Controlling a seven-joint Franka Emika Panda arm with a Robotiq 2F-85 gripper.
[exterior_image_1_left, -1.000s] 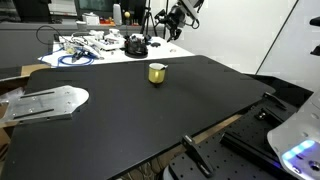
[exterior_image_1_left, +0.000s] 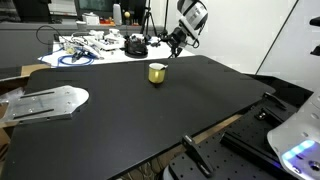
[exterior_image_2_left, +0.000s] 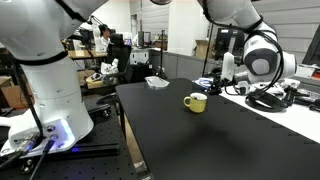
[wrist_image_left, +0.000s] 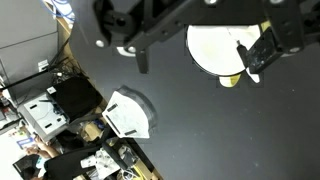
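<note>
A yellow mug (exterior_image_1_left: 156, 74) stands upright on the black table (exterior_image_1_left: 120, 115); exterior view 2 shows the same mug (exterior_image_2_left: 195, 103) with its handle toward the left. Up beyond the mug, apart from it, hangs my gripper (exterior_image_1_left: 173, 50). In the wrist view, the white inside of the mug (wrist_image_left: 210, 45) appears between and below the two dark fingers, which stand wide apart. A small grey and white item (wrist_image_left: 244, 55) shows at the mug's rim. Nothing is held. The fingers hide part of the mug there.
A silvery-white flat tray (exterior_image_1_left: 45, 104) lies at the table's left side. Behind the table is a white surface with cables and tools (exterior_image_1_left: 95, 43). The table around the mug is clear.
Over the last second my gripper has come down toward the table's height. The mug and the tray have stayed put.
</note>
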